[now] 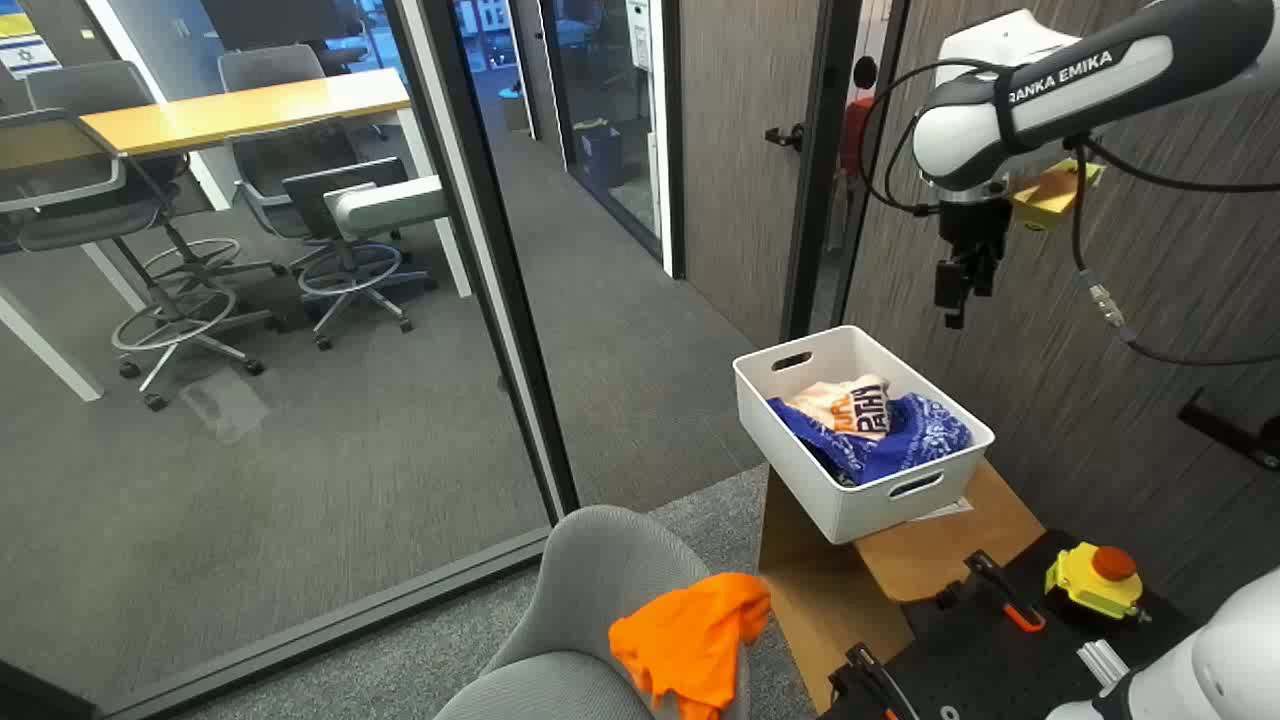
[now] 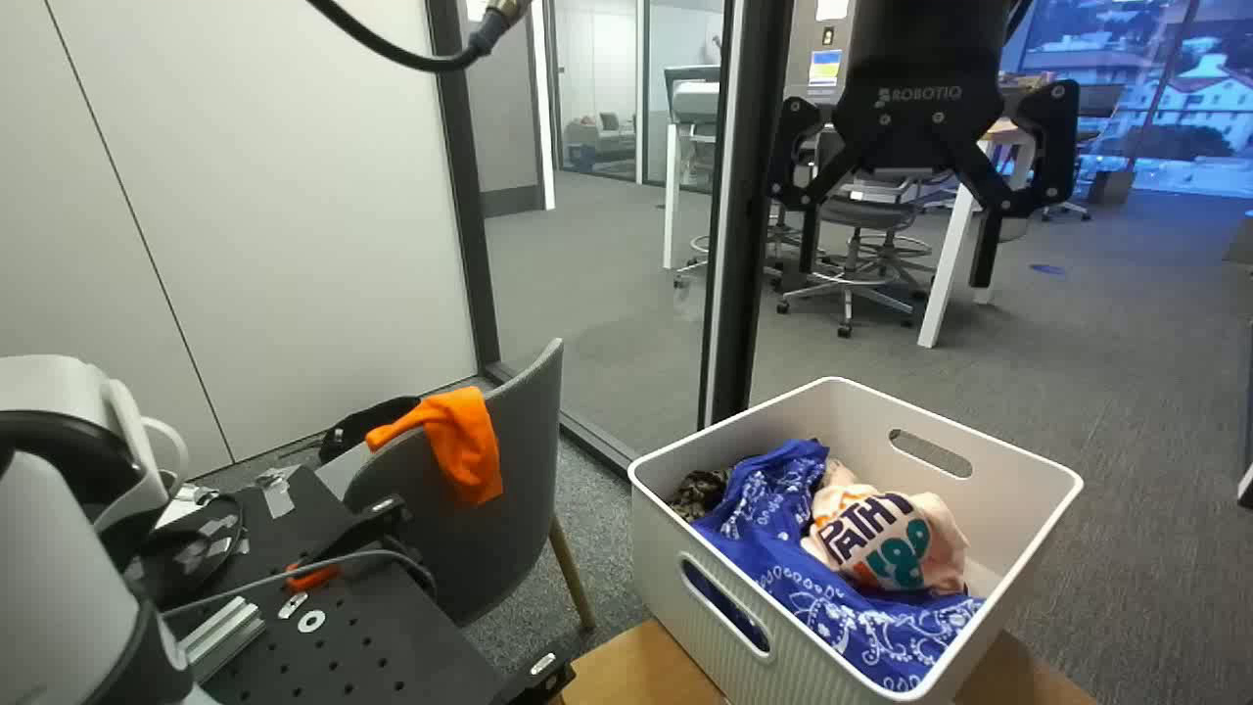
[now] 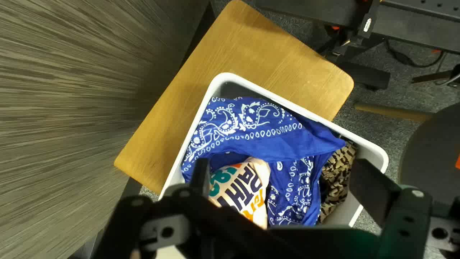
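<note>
My gripper (image 2: pixel 896 249) hangs above the white bin (image 2: pixel 822 399) with its fingers spread wide and nothing between them. Inside the bin lies a crumpled blue bandana (image 3: pixel 258 129) with white paisley print. A cream cloth (image 3: pixel 241 185) with orange, purple and teal lettering rests bunched on the bandana. At one end, a brown and black patterned cloth (image 3: pixel 336 177) shows partly from under the blue one. An orange cloth (image 1: pixel 692 642) is draped over the back of the grey chair (image 1: pixel 600 564). In the wrist view my fingers hide part of the bin.
The bin stands on a wooden stool (image 3: pixel 276 56) close to the dark panelled wall (image 3: pixel 77 108). Beside it is a black table (image 2: pixel 352 634) with clamps and a yellow and red stop button (image 1: pixel 1098 580). Open air separates the gripper from the bin.
</note>
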